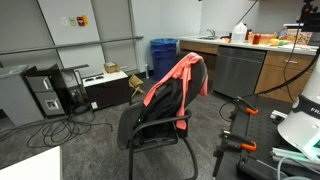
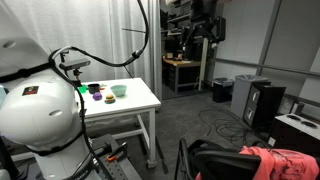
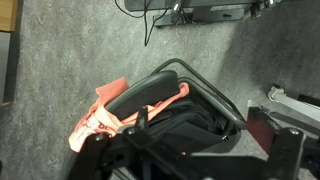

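A black office chair (image 1: 140, 131) with armrests stands on the grey carpet. Over its backrest hangs a salmon-pink cloth (image 1: 180, 78), together with something black. In exterior view 2 the same cloth (image 2: 285, 164) drapes at the lower right, only partly in frame. From above, the wrist view shows the cloth (image 3: 100, 124) at the left of the chair's back. My gripper (image 2: 200, 50) hangs high at the top of exterior view 2, clear of the chair. Its fingers appear spread, with nothing seen between them. Exterior view 1 does not show the gripper.
A white table (image 2: 122, 103) carries a green bowl and small items. My robot's base stands on a dark stand (image 1: 258, 135) at the right. Loose cables (image 1: 65, 130) lie on the floor by the grey cabinets. A blue bin (image 1: 164, 58) stands at the back.
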